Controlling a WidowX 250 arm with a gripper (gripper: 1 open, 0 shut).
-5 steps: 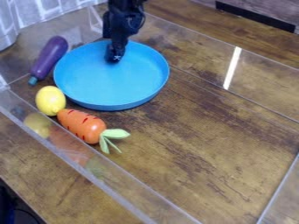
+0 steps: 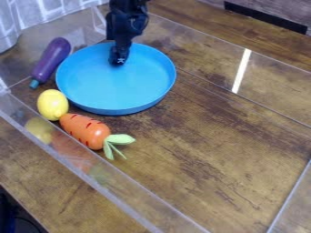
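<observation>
The dark gripper [image 2: 119, 53] hangs over the back rim of a blue plate [image 2: 115, 84], low against it; whether anything is between its fingers is hard to make out in this small, dark view. A purple eggplant [image 2: 51, 60] lies left of the plate. A yellow lemon [image 2: 53, 105] rests at the plate's front left, and a toy carrot [image 2: 87, 131] with pale green leaves lies just in front of the plate.
Clear plastic walls edge the wooden work surface [image 2: 213, 155], with one running along the front left. The right half of the surface is bare. A whitish object [image 2: 15, 20] stands at the top left corner.
</observation>
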